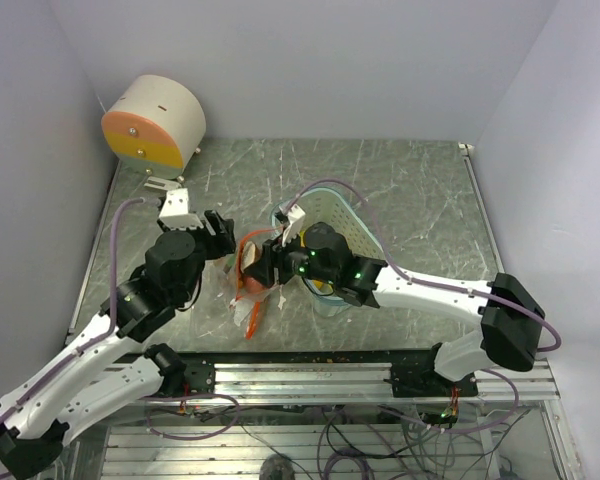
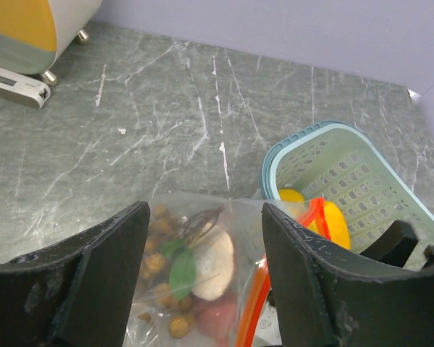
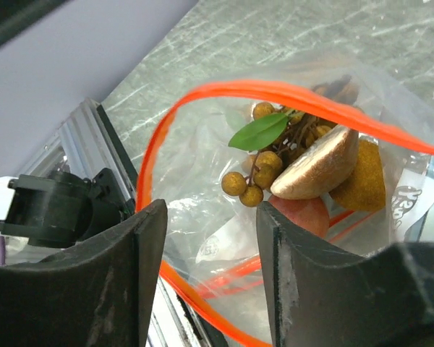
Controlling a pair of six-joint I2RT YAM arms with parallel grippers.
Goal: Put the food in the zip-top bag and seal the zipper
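Observation:
The zip top bag, with orange zipper, stands open between my grippers, holding longan-like fruits with a green leaf, a pale brown slice and a red fruit. My left gripper is part open above the bag's left side in the top view; whether its fingers touch plastic is unclear. My right gripper is part open at the bag's mouth, nothing clearly gripped between its fingers.
A light blue basket with yellow items stands right of the bag. A cylindrical cream box sits at the back left. The back middle of the table is clear.

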